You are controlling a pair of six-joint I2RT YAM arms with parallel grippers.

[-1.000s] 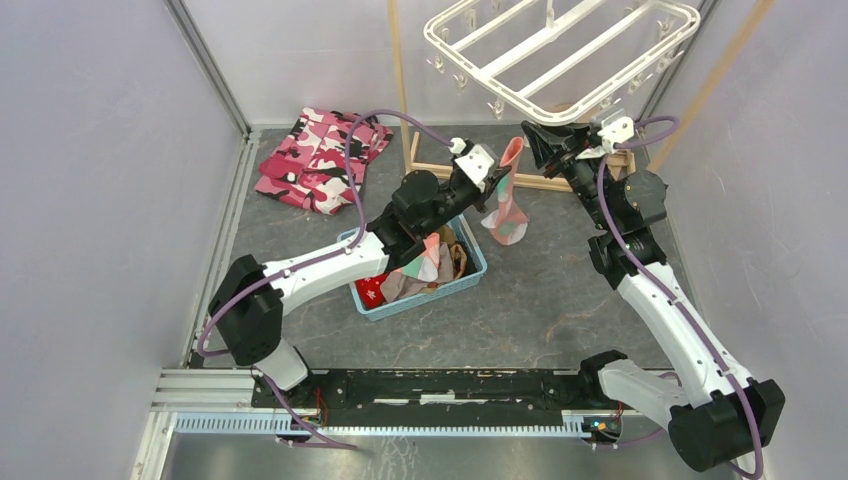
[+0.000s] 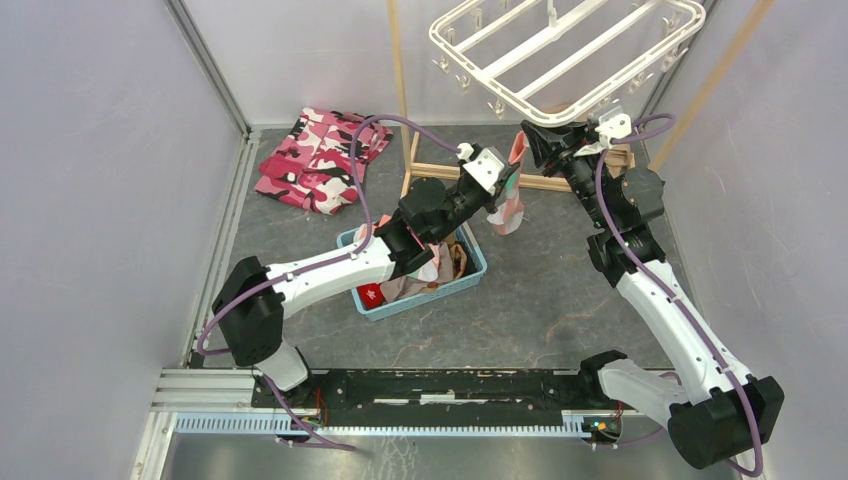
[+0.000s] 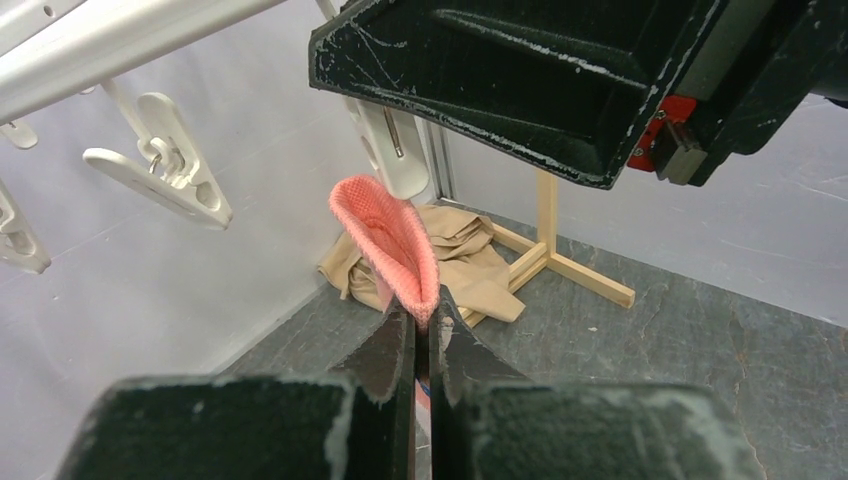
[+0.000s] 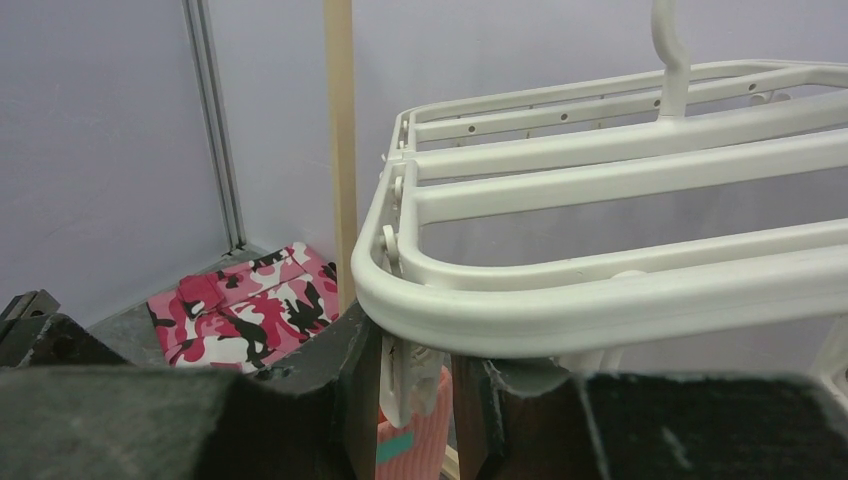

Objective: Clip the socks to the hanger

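A pink sock (image 2: 508, 215) with a green and white pattern hangs from my left gripper, which is shut on it just below the cuff. The folded cuff (image 3: 385, 235) stands up above the fingertips, close under a white clip (image 3: 395, 150) on the hanger (image 2: 545, 110). My right gripper is shut on a clip (image 4: 400, 375) at the hanger's near left corner. Behind that clip, the sock (image 4: 425, 440) shows in the right wrist view. Whether cuff and clip touch cannot be told.
Other empty clips (image 3: 170, 165) hang along the hanger. A blue basket (image 2: 418, 302) of clothes stands under my left arm. Pink camouflage cloth (image 2: 322, 160) lies at the back left, tan cloth (image 3: 450, 255) and a wooden stand (image 3: 550, 240) on the floor.
My left gripper has moved right with the sock, bringing the cuff nearer to the right gripper. The hanger has shifted very slightly to the right; the right arm looks almost still.
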